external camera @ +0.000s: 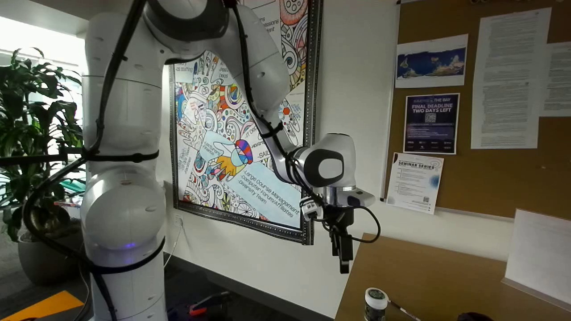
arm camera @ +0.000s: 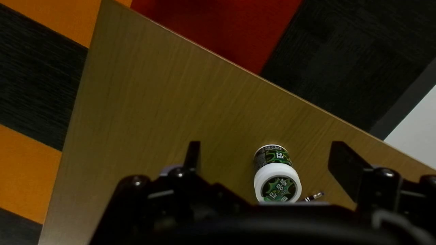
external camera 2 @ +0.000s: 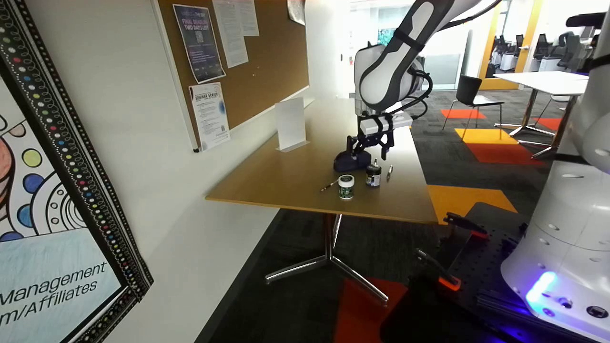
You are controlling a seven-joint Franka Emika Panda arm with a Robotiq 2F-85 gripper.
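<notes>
My gripper (external camera 2: 369, 155) hangs above the table, its fingers wide apart with nothing between them. In the wrist view the black fingers (arm camera: 192, 157) stand far to each side, and a white-lidded jar (arm camera: 278, 183) with a green and black label shows on the tabletop below the gap. The same jar stands upright near the table's front edge in the second exterior view. Beside it are a dark jar (external camera 2: 373, 175), a thin pen-like stick (external camera 2: 330, 185), another small stick (external camera 2: 390, 172) and a dark rounded object (external camera 2: 350, 161) whose kind I cannot tell.
A white panel (external camera 2: 291, 124) stands upright on the wooden table (external camera 2: 257, 186) near the wall. The table's near left part is bare. A corkboard wall (external camera: 482, 176) borders the far side. In the wrist view, the tabletop left of the jar is clear.
</notes>
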